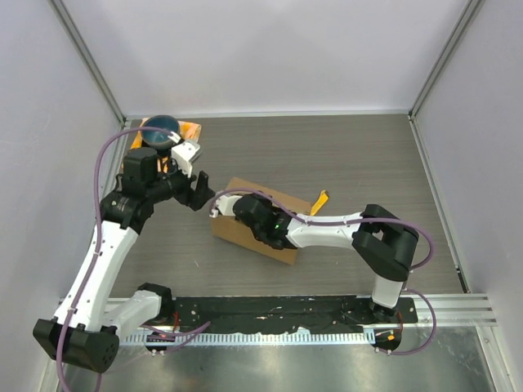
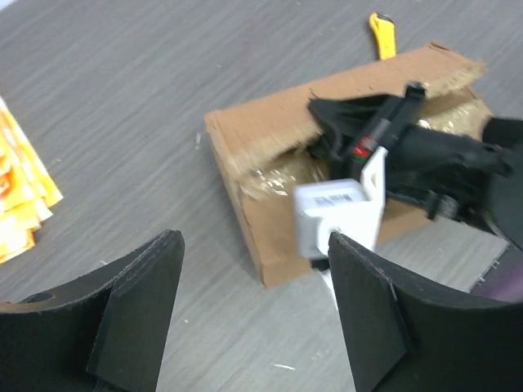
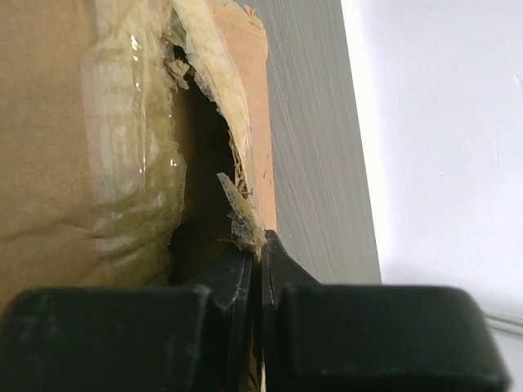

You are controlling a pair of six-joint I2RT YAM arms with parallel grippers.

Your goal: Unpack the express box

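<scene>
The cardboard box (image 1: 249, 238) lies slanted in the middle of the table, its top slit open and wrinkled clear tape (image 3: 131, 139) along the opening. My right gripper is shut on the torn taped edge of a flap; a dark gap shows beside that edge. Just off the box's left end, my left gripper (image 1: 204, 192) stands apart from it. In the left wrist view, the left fingers (image 2: 151, 278) are spread with nothing between them, and the box (image 2: 270, 131) is ahead. The box's contents are hidden.
A yellow tool (image 1: 319, 202) lies just beyond the box's right side. At the back left, a dark bowl (image 1: 161, 129) stands on an orange cloth (image 1: 192, 131), partly covered by my left arm. The table behind the box and to its right is clear.
</scene>
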